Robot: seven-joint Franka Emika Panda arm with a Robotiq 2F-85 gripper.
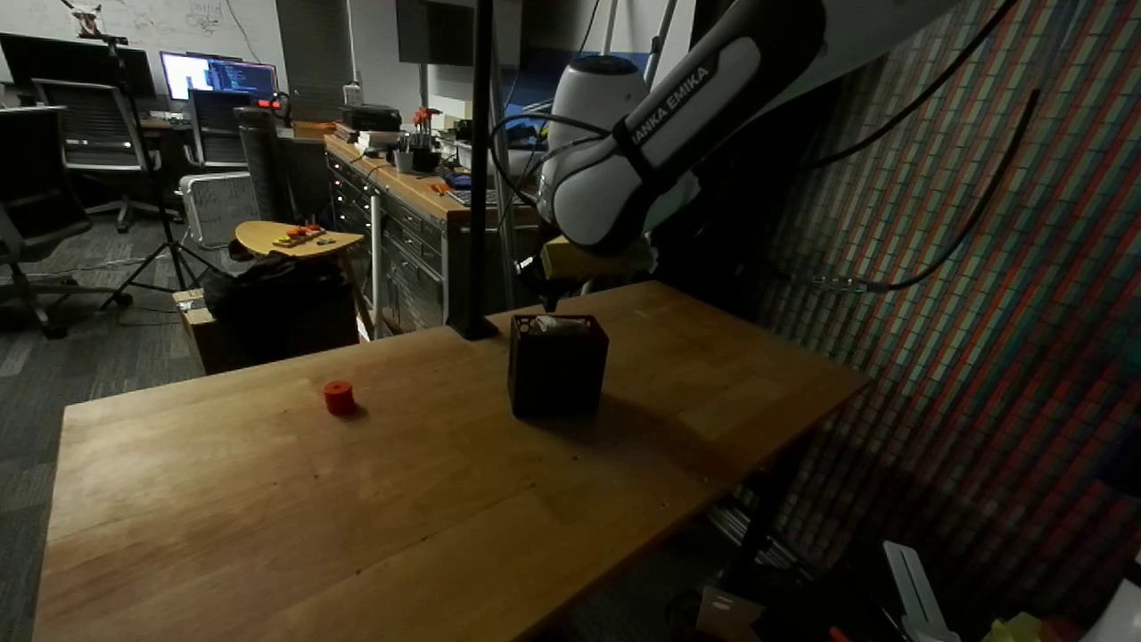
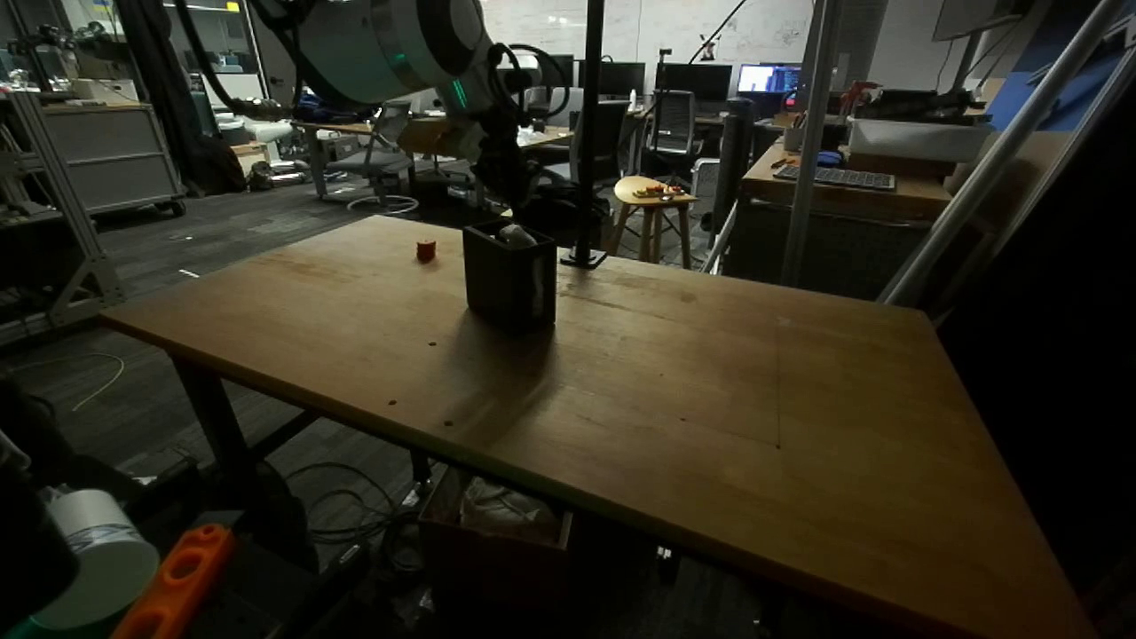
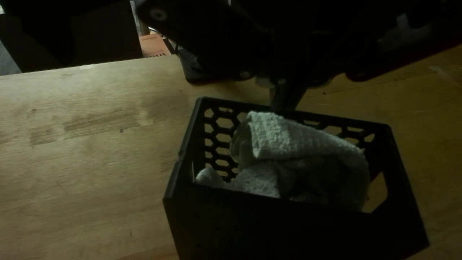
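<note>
A black box (image 1: 557, 367) with an open top stands upright on the wooden table. Hexagonal holes pierce its far wall in the wrist view. Crumpled inside is a pale, textured cloth (image 3: 281, 138), its folded upper end near the rim; a bit of the cloth (image 2: 517, 235) also shows from the other side. My dark gripper points down by the box's far rim, close to the cloth's raised fold. Its fingers look shut, but shadow hides whatever is between them. I cannot tell whether they touch the cloth or rim. From outside, my gripper (image 2: 518, 199) appears just above the box.
A small red cylinder (image 1: 339, 398) sits alone on the table (image 1: 214, 503), well to the side of the box. Near the table's edge, a black upright post (image 2: 585, 160) rises close to the box. Most of the tabletop is bare.
</note>
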